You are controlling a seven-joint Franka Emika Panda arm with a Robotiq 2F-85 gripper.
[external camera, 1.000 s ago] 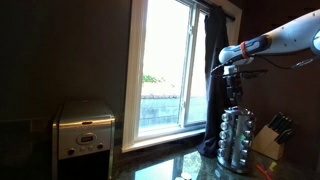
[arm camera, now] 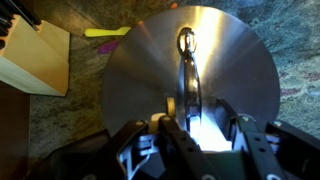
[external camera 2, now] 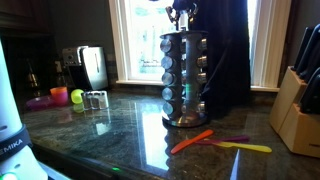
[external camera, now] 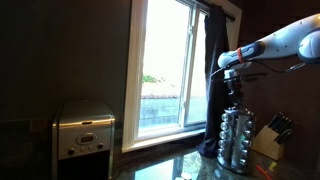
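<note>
A round, tiered spice rack (external camera: 236,140) with shiny jar lids stands upright on the counter. In exterior view 2 the rack (external camera 2: 186,82) is just in front of the window. From the wrist, its shiny round top (arm camera: 140,70) shows, with a thin metal handle (arm camera: 187,62) rising from the middle. My gripper is directly over this top, its fingers apart and the handle lying between them, nearer the left finger. Whether either finger touches the handle cannot be told. The gripper (external camera 2: 183,16) is partly cut off at the top of exterior view 2.
A knife block (external camera 2: 300,108) stands to the right of the rack. Red (external camera 2: 192,141) and yellow (external camera 2: 246,147) utensils lie on the counter before it. A boxy silver appliance (external camera: 84,142) is far left. The dark curtain (external camera: 217,70) hangs close behind the rack.
Over the last second the arm has shifted only slightly above the rack. The rack stands in the same place.
</note>
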